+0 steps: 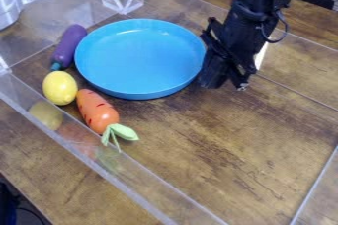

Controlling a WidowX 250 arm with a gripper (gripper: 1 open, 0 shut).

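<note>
My black gripper (211,76) is low over the wooden table at the right edge of a blue plate (138,56), its fingers shut and dark, with nothing clearly visible between them. A white streak of glare on the clear barrier is partly hidden behind the gripper's body.
A purple eggplant (70,46), a yellow lemon (59,88) and an orange carrot (99,112) lie left and front-left of the plate. A clear barrier (126,180) runs along the lower left. The wood at front right is clear.
</note>
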